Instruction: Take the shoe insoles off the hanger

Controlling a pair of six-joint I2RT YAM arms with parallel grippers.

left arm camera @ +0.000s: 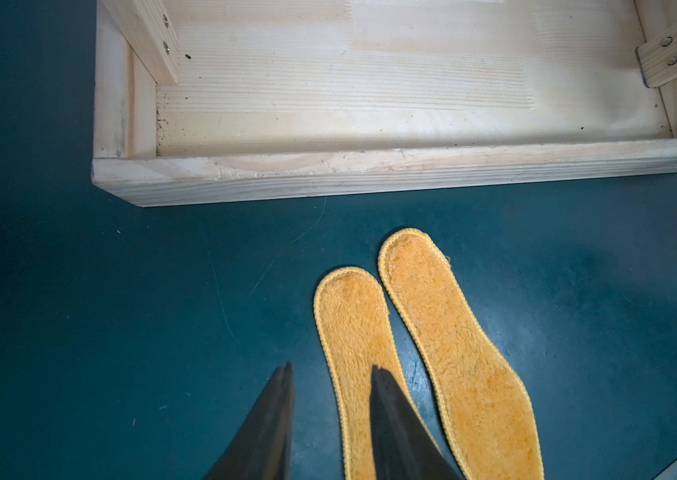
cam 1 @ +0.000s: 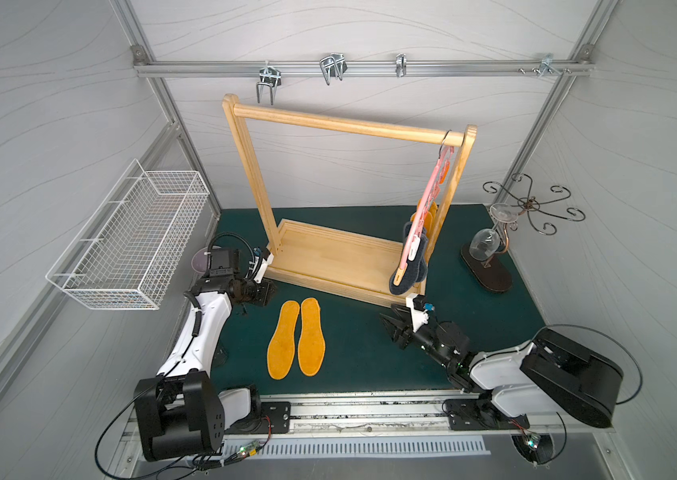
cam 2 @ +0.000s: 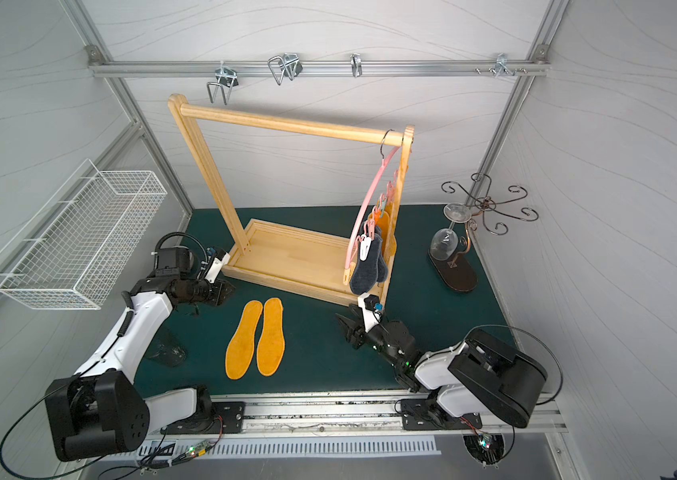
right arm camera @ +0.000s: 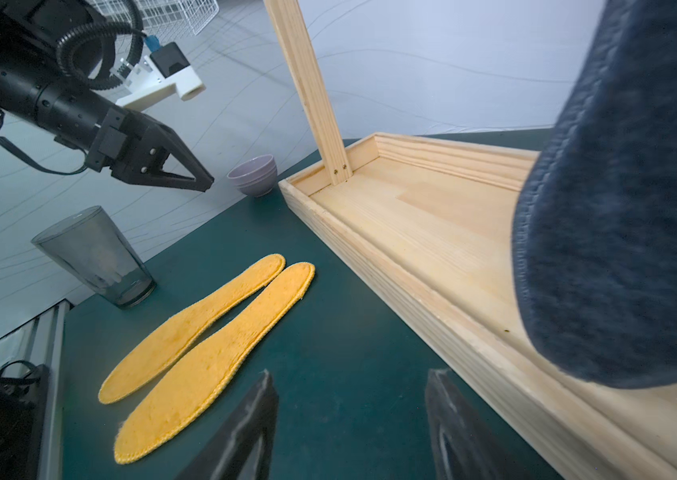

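Two yellow insoles, one on the left [cam 1: 283, 341] and one on the right [cam 1: 311, 337], lie flat side by side on the green table in front of the rack. From the pink hanger [cam 2: 372, 194] at the rack's right end, dark blue insoles [cam 2: 365, 268] hang in clips, with some orange-yellow insoles [cam 2: 388, 233] partly hidden behind them. My left gripper is part open and empty, over the table left of the yellow pair. Just in front of the rack's right side, my right gripper stands open, nothing between its fingers, below and left of a blue insole [right arm camera: 622, 216].
The wooden rack [cam 1: 330, 285] has a low front lip. A glass cup [right arm camera: 98, 256] and a purple bowl [right arm camera: 254, 176] stand to the left. At right is a metal stand [cam 1: 488, 272] holding a wine glass [cam 1: 484, 244]. Table space is free between the grippers.
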